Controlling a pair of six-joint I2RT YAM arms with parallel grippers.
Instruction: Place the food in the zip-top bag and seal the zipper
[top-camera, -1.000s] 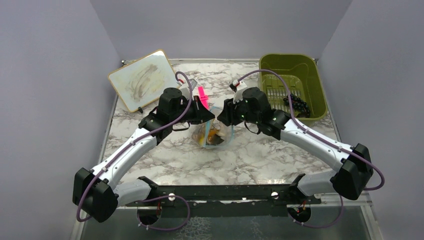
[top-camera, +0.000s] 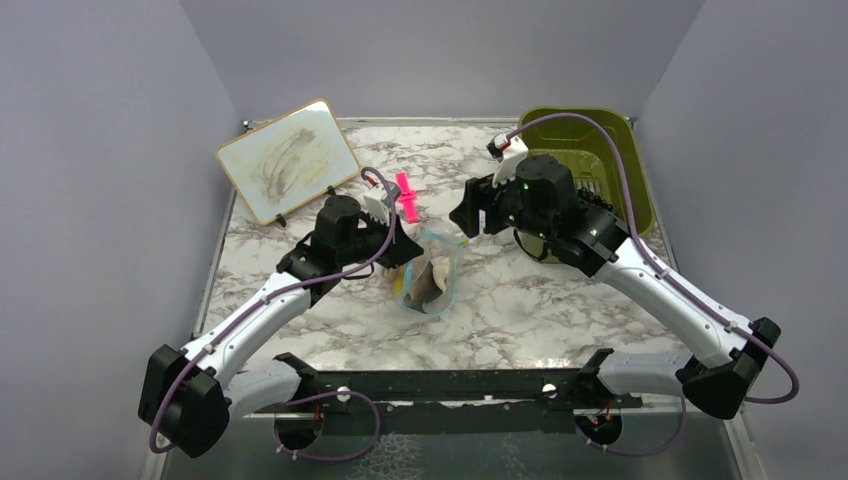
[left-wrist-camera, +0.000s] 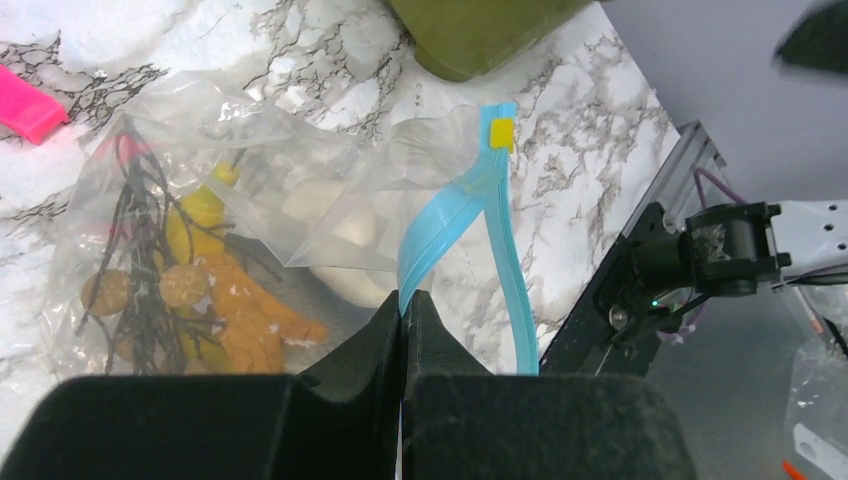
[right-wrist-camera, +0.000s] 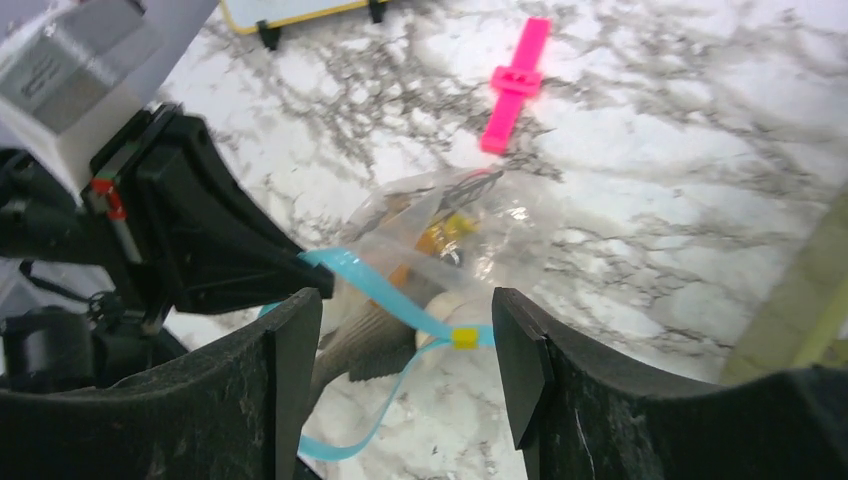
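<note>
The clear zip bag (top-camera: 434, 275) lies mid-table with its mouth spread open. Orange food (left-wrist-camera: 250, 315), a yellow piece (left-wrist-camera: 195, 225) and a pale rounded piece (left-wrist-camera: 345, 220) show through its film. My left gripper is shut on one edge of the mouth, where the blue zip strip (left-wrist-camera: 440, 235) runs between its fingertips. The other blue strip hangs apart from it. The yellow slider (right-wrist-camera: 465, 338) sits at the end of the zip nearest my right gripper, whose fingers stand apart with nothing held between them.
A green basket (top-camera: 525, 130) stands at the back right, with a dark bunch (top-camera: 597, 200) inside, partly behind my right arm. Behind the bag lies a pink clip (top-camera: 406, 198). A whiteboard (top-camera: 288, 160) leans at the back left. The front right table is clear.
My right gripper has drawn away from the bag, up and to the right. My left gripper has shifted slightly left and toward the front. The bag's mouth now gapes wider.
</note>
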